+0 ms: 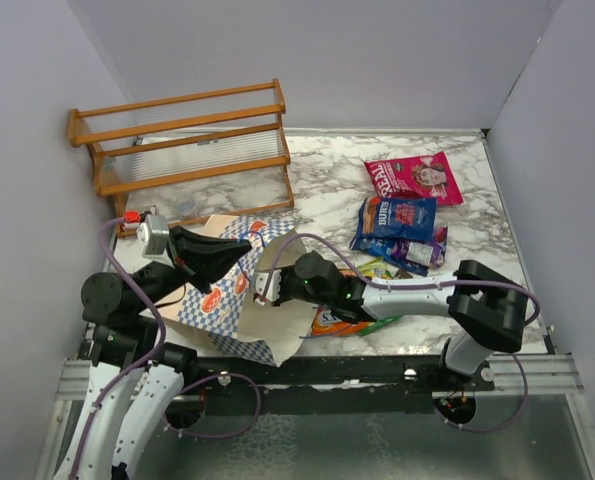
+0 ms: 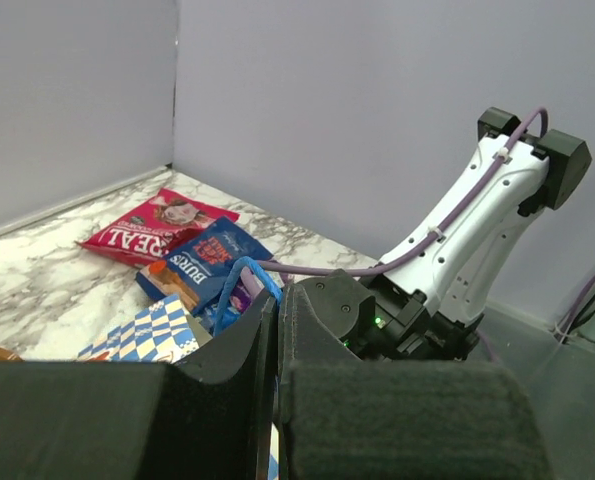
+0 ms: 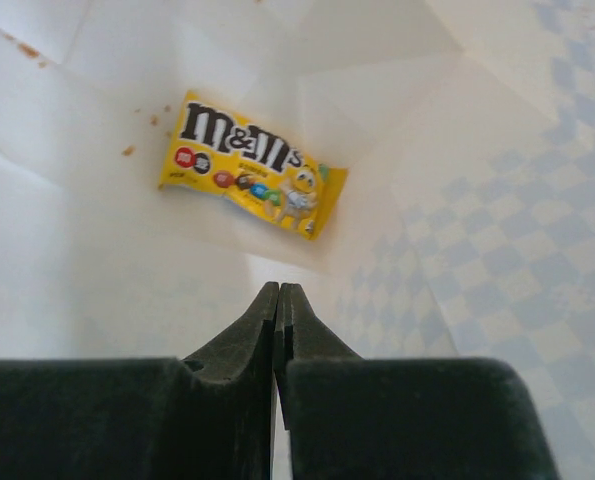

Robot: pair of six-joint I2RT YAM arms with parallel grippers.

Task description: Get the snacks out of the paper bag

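Observation:
The paper bag (image 1: 217, 310), blue-checked outside and white inside, lies on its side at the front left of the marble table. Deep inside it, the yellow M&M's packet (image 3: 247, 165) rests against the white lining in the right wrist view. My right gripper is shut with nothing between its fingers, and the packet lies ahead of the tips, clear of them. From above, this gripper (image 1: 262, 290) is at the bag's mouth. The left gripper is shut on the bag's blue handle (image 2: 242, 270), which loops up beside its fingertips.
A red snack bag (image 1: 415, 178), a blue snack bag (image 1: 395, 217) and a purple one (image 1: 427, 250) lie at the right. Orange and green packets (image 1: 337, 322) are partly under my right arm. A wooden rack (image 1: 192, 160) stands at the back left.

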